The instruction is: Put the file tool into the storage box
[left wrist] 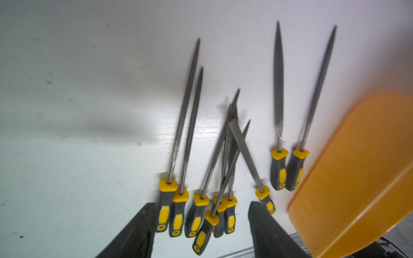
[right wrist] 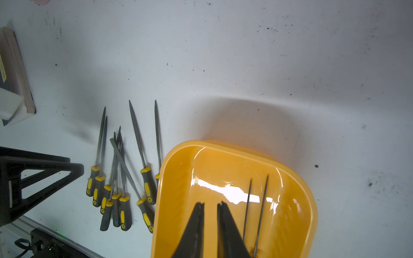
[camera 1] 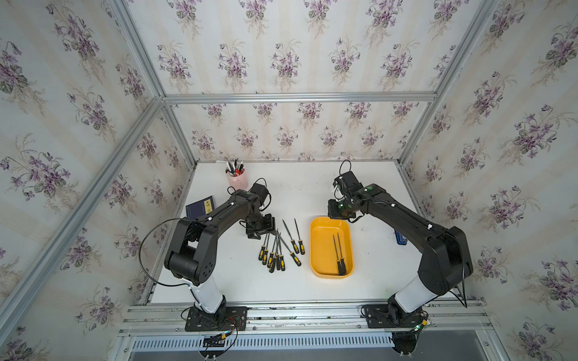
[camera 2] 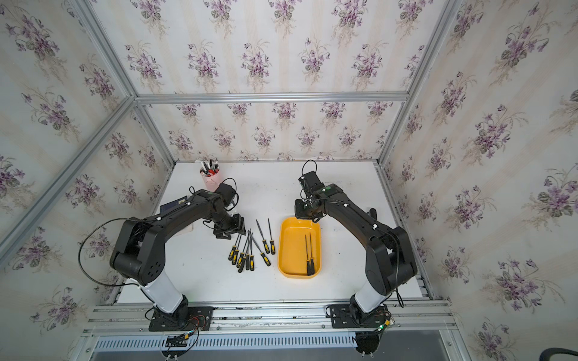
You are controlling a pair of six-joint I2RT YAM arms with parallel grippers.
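Observation:
Several files with black and yellow handles lie on the white table; a crowded group [left wrist: 219,206] is below my left gripper, which is part open with nothing between its fingers. Two more files [left wrist: 278,167] lie apart, beside the box. The orange storage box [camera 1: 313,243] holds two files [camera 1: 340,264], side by side along its right half. At the far end of the box hovers my right gripper, its fingertips close together and nothing visible between them. In the right wrist view the box's near end is cut off.
A pink cup of tools [camera 1: 237,178] stands at the back left, with a dark blue box [camera 1: 200,207] in front of it. A small blue object [camera 1: 400,238] lies under the right arm. The back middle of the table is clear.

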